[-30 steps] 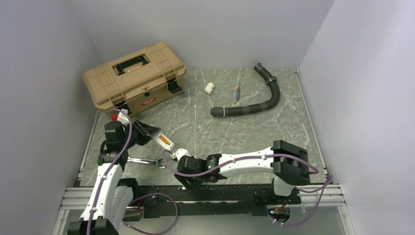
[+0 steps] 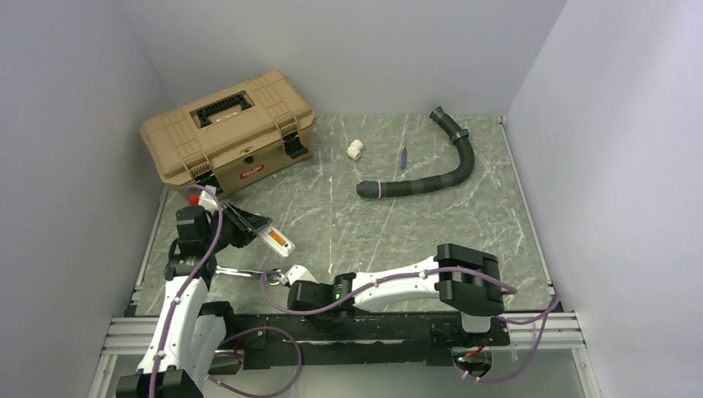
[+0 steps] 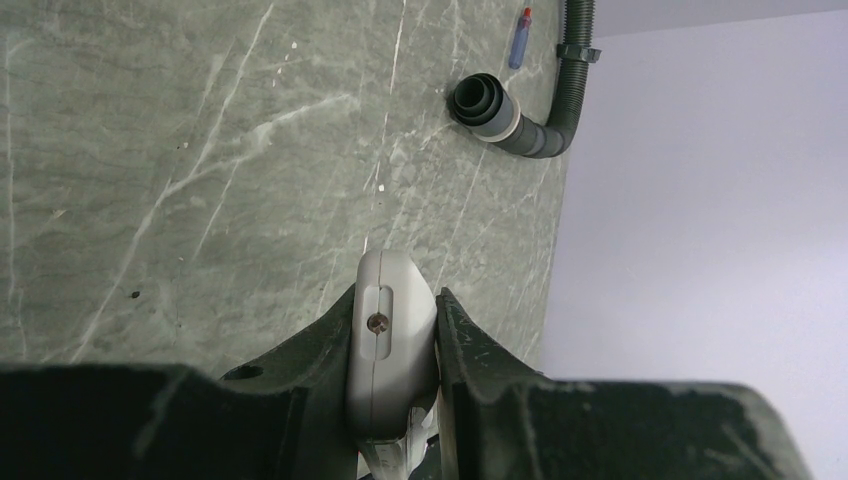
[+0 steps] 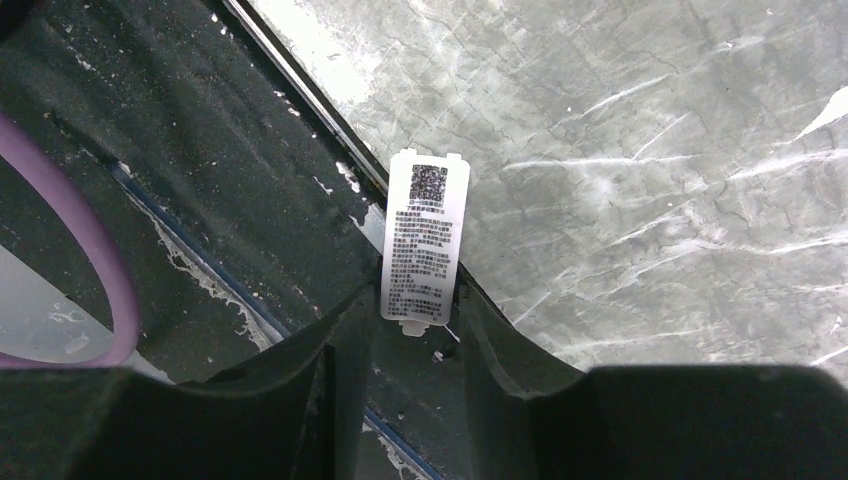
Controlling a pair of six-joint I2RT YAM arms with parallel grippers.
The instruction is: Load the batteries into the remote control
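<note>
My left gripper is shut on the white remote (image 2: 276, 240), whose open orange compartment shows in the top view; in the left wrist view its grey-white end faces up. In the right wrist view my right gripper stands part open over a white battery cover (image 4: 423, 225) printed with text, at the table's front edge. The fingertips flank the cover's lower end; I cannot tell whether they touch it. In the top view the right wrist hides that cover. I cannot make out any batteries.
A tan toolbox (image 2: 232, 133) fills the back left. A black hose (image 2: 414, 186), small white fittings (image 2: 355, 152) and a blue screwdriver (image 2: 404, 160) lie at the back. A wrench (image 2: 240, 272) lies near the left gripper. The centre table (image 2: 373, 232) is clear.
My right arm has moved leftward, its wrist now lower in the top view and closer to the front edge. The left arm and the remote have not visibly moved.
</note>
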